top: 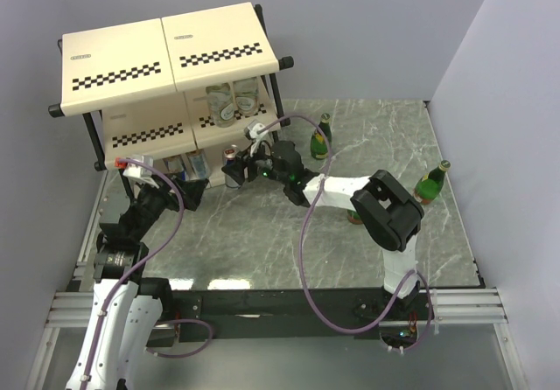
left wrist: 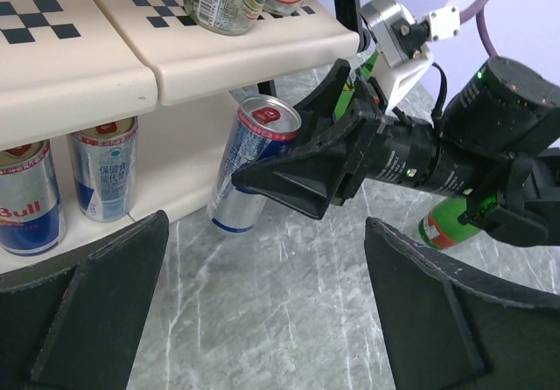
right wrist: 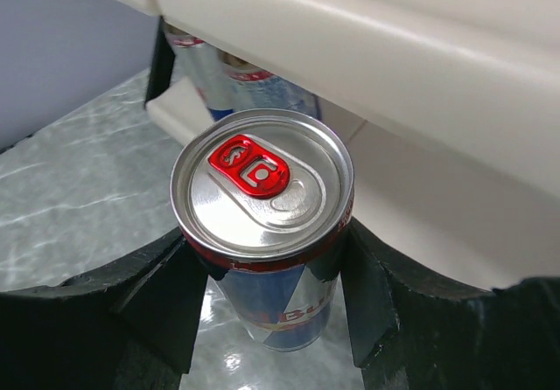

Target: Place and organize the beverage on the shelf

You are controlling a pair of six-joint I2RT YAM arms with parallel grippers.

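Observation:
A blue-and-silver can [right wrist: 261, 189] with a red pull tab stands between the fingers of my right gripper, which touch both its sides. The left wrist view shows this can [left wrist: 236, 184] leaning a little, at the front of the bottom shelf's right part, below the middle shelf's edge. My right gripper [top: 234, 168] reaches in from the right. Open and empty, my left gripper faces the left part of the shelf [top: 118, 27]. More cans [left wrist: 105, 167] stand on the bottom shelf at left.
Clear labelled bottles [top: 220, 104] occupy the middle shelf's right side. Green bottles [top: 321, 136] stand on the counter to the right, another bottle [top: 431, 182] farther over. The marble counter's middle [top: 262, 241] is clear. The middle shelf's edge overhangs the can closely.

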